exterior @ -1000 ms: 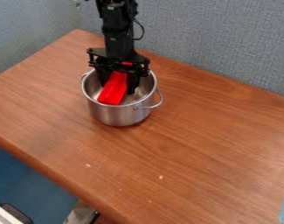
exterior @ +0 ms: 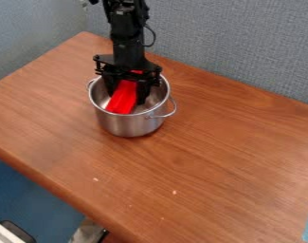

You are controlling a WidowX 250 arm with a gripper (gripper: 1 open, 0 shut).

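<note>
A steel pot (exterior: 128,123) with loop handles stands on the wooden table toward the back left. Inside it is a red object (exterior: 119,98), lying at a slant. The black gripper (exterior: 132,82) reaches down into the pot from above, over the back end of the red object. Its fingertips are hidden or blend into the dark shapes there, so whether they grip the red object cannot be seen.
The wooden table (exterior: 224,169) is clear to the right and in front of the pot. Grey padded walls (exterior: 232,47) rise behind it. The table's edge runs along the lower left, with blue floor below.
</note>
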